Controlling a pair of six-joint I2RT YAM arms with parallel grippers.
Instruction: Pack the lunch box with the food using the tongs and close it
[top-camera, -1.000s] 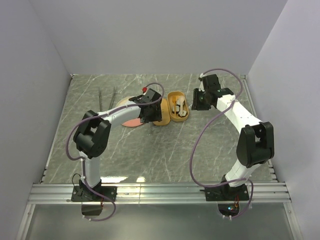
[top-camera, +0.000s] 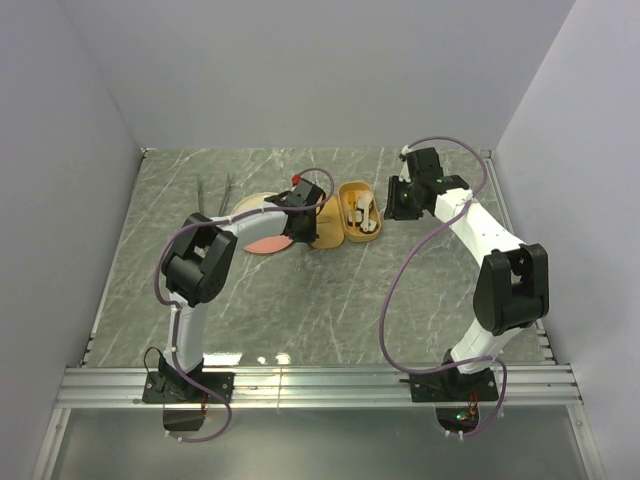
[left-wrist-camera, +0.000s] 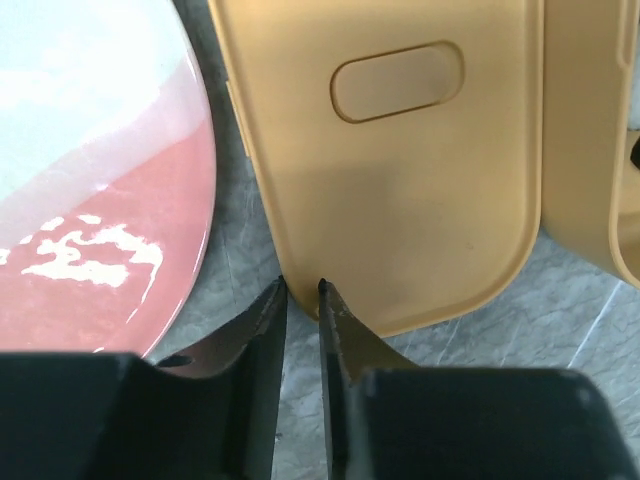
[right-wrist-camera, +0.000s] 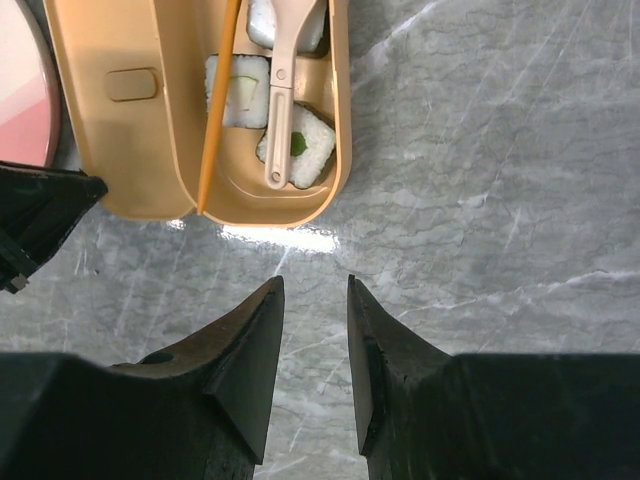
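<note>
The tan lunch box (right-wrist-camera: 340, 120) holds rice pieces (right-wrist-camera: 308, 150), an orange stick (right-wrist-camera: 215, 120) and a pale spoon (right-wrist-camera: 280, 130). Its tan lid (left-wrist-camera: 400, 180) lies against its left side. My left gripper is at the lid's lower left corner, fingertips close around the rim; how far they have closed on it is hard to tell. My right gripper stands open above bare counter just right of the box, nothing between its fingers.
A pink and white plate (left-wrist-camera: 120, 260) lies left of the lid, partly under the left arm. Two long thin items (top-camera: 227, 190) lie at far left. The counter's front and right are clear.
The left gripper has shifted slightly at the lid's corner, and the lid and box have moved a little right. The right arm has not moved.
</note>
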